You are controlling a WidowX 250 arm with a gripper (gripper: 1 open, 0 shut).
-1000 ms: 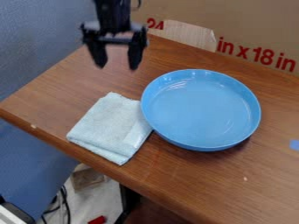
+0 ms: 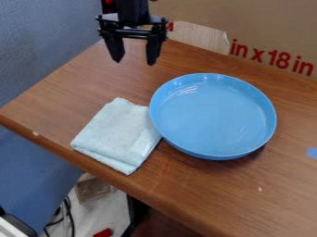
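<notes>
My black gripper (image 2: 133,52) hangs at the top of the view, above the back left of the wooden table, its two fingers apart with nothing between them. A folded pale blue-white cloth (image 2: 117,135) lies on the table left of a round light blue plate (image 2: 213,117). The gripper is apart from both, behind them in the view.
The wooden table (image 2: 279,199) has bare room around the plate and at the back left. A cardboard box (image 2: 254,28) with red print stands behind it. A small piece of blue tape (image 2: 312,153) is at the right. The table's edge runs along the lower left.
The gripper has moved slightly up and to the right over the last second. The cloth and plate are unmoved.
</notes>
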